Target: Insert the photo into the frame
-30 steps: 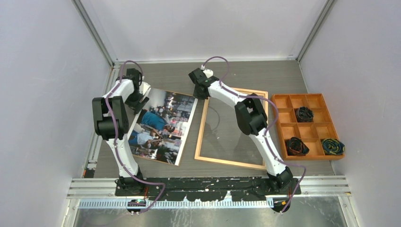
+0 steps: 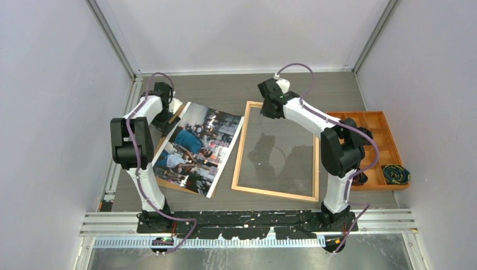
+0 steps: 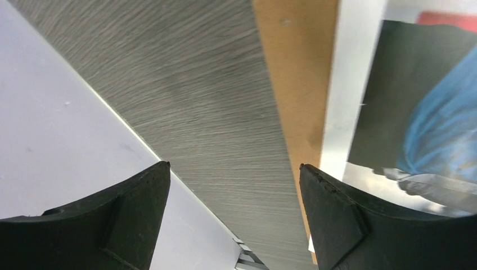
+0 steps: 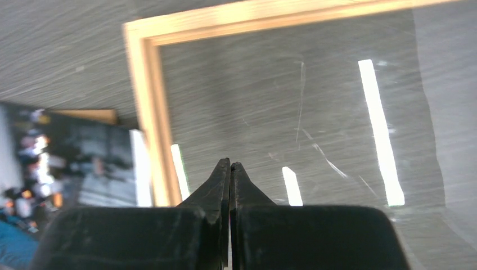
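The photo (image 2: 197, 149), a street scene with people in blue, lies tilted on a brown board (image 2: 176, 187) on the table. In the left wrist view a strip of the board (image 3: 298, 73) shows along the photo's white border (image 3: 351, 84). At the photo's left edge my left gripper (image 2: 171, 125) is open. Its fingers (image 3: 337, 225) stand wide apart, with nothing between them, the right one in front of the board's edge. The wooden frame (image 2: 239, 154) lies right of the photo. Over its upper left part is my right gripper, shut with nothing between its fingertips.
An orange compartment tray (image 2: 368, 121) with coiled cables (image 2: 395, 174) stands at the far right, partly behind the right arm. Clear sheeting with white strips (image 4: 382, 135) appears inside the frame. Bare table extends behind the photo and frame.
My right gripper has moved right from the photo's upper right corner to above the frame. The photo has shifted rightward over the board, baring the board's left edge. The left arm barely moved.
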